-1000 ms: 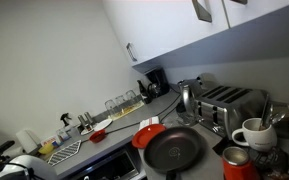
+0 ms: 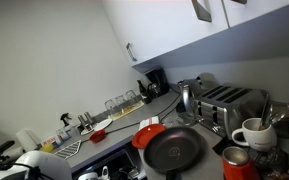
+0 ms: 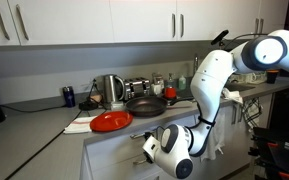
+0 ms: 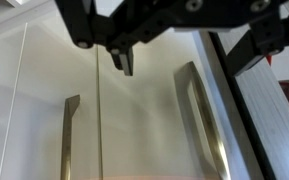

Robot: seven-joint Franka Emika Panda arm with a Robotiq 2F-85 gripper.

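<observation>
My gripper is open, with nothing between its dark fingers. Below and between them in the wrist view lies a long metal handle [image 4: 206, 120] on a pale front, close to the counter edge. Another handle [image 4: 69, 132] is farther left, beyond a seam. In exterior view 2 the white arm [image 3: 182, 150] bends down in front of the pale drawer fronts [image 3: 103, 155], below the counter. The fingertips are too small there to tell whether they touch a handle.
On the counter above are a black pan [image 2: 172, 149], a red plate [image 3: 111, 122], a toaster [image 2: 228, 104], a white mug [image 2: 255, 133] and a red can [image 2: 238, 164]. Wall cabinets [image 3: 91, 22] hang overhead. The left counter [image 3: 34, 130] is mostly clear.
At the bottom left of exterior view 1, the arm has risen a little, and more of its white parts now show beside the counter. The counter items have stayed put.
</observation>
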